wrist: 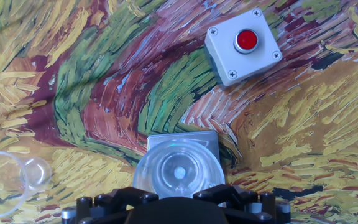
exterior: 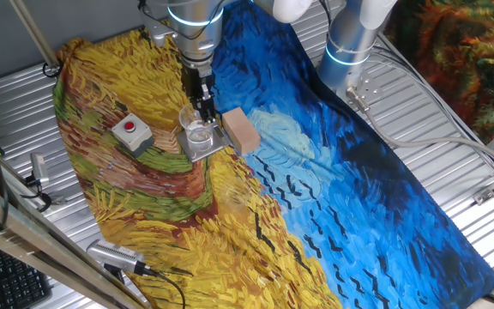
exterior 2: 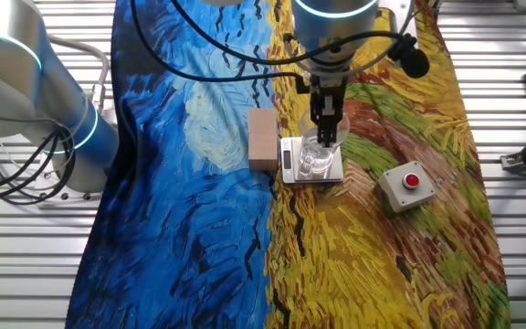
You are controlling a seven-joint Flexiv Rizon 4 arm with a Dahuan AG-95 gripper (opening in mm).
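Note:
A clear cup (wrist: 180, 171) stands on a small silver scale (wrist: 194, 137) on the patterned cloth. My gripper (exterior: 202, 105) points down at the cup's rim, on the side toward the arm. In the wrist view the dark fingers (wrist: 128, 197) overlap the cup's near edge. Whether they press on the rim or only stand beside it is hidden. A second clear vessel (wrist: 2, 183) shows at the left edge of the wrist view, hard to make out against the cloth.
Close beside the scale lies a tan block (exterior 2: 263, 139). A grey box with a red button (wrist: 246, 40) sits on the scale's other side. The base of my arm (exterior: 347, 51) stands beyond the blue cloth, which is mostly clear. A silver device (exterior: 115, 256) is near the front edge.

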